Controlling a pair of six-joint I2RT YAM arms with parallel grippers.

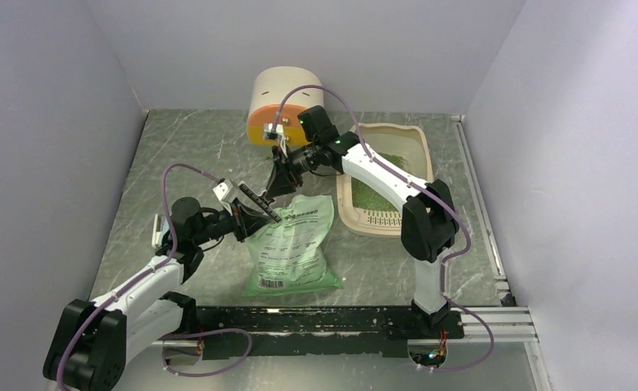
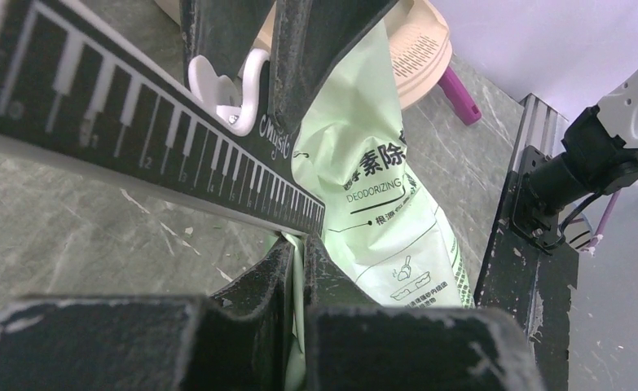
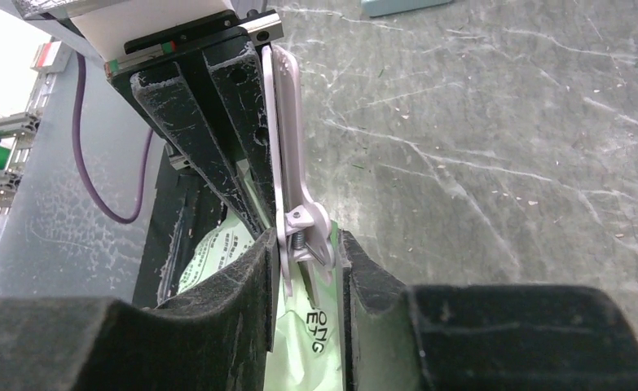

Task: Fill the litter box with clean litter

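A green plastic litter bag lies in the front middle, its top pulled up. My left gripper is shut on the bag's top, just under a long black clip with white markings and "Music" on it, which sticks out past the bag to the back left. The clip's pale handle rises in the right wrist view. My right gripper is at that handle, fingers part-way apart around the clip's lower end; whether it grips is hidden. The litter box, holding green litter, stands at the right behind the right arm.
A white and orange cylindrical container stands at the back. A magenta tool lies by the litter box. The table at the back left is clear.
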